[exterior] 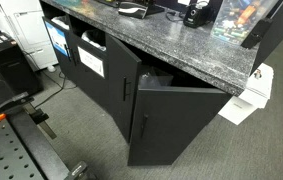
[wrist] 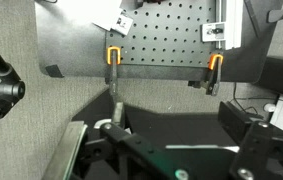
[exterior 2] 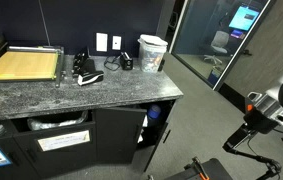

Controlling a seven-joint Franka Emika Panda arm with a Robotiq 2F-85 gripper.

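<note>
A dark cabinet with a speckled grey countertop [exterior 2: 81, 98] runs along the wall. Two of its black doors stand swung out, the nearer door [exterior: 169, 125] and another door [exterior: 111, 78] beside it, with part of the interior showing between. A blue item [exterior 2: 153, 112] sits inside the opening. The white arm [exterior 2: 277, 100] is off to the right of the cabinet, apart from the doors. In the wrist view my gripper is open, its dark fingers wide apart and nothing between them, facing down over the floor and a perforated plate [wrist: 166, 45].
Orange-tipped clamps [wrist: 114, 52] sit at the plate's edge. On the counter are a wooden tray [exterior 2: 25, 64], a clear tub [exterior 2: 152, 52] and dark devices [exterior 2: 85, 68]. White boxes [exterior: 249, 97] stand on the floor past the counter's end. Open floor lies before the doors.
</note>
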